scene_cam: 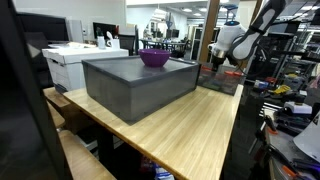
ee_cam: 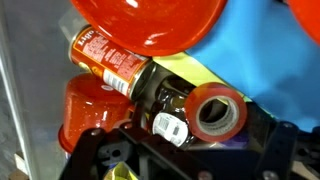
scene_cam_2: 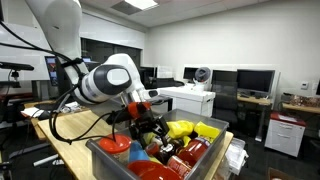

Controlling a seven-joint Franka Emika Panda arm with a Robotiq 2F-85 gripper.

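My open gripper is over a grey bin (scene_cam_2: 205,160) of mixed objects, with two dark fingers along the bottom of the wrist view. Close to the space between the fingers is a dark jar (ee_cam: 168,115) with a round orange-red roll of tape beside it. Whether a finger touches it, I cannot tell. Beside it lie a red can (ee_cam: 108,60) and a red cup (ee_cam: 90,103). A glossy red bowl (ee_cam: 150,20) fills the top of that view. From outside, the arm (scene_cam_2: 118,85) reaches down into the bin; its fingertips are hard to make out there.
Blue items (ee_cam: 265,60) crowd the wrist view's right side. Another grey bin (scene_cam: 140,95) has a purple bowl (scene_cam: 155,58) at its rim. The wooden tabletop (scene_cam: 180,135) in front of it is bare. Bin walls stand close around the arm.
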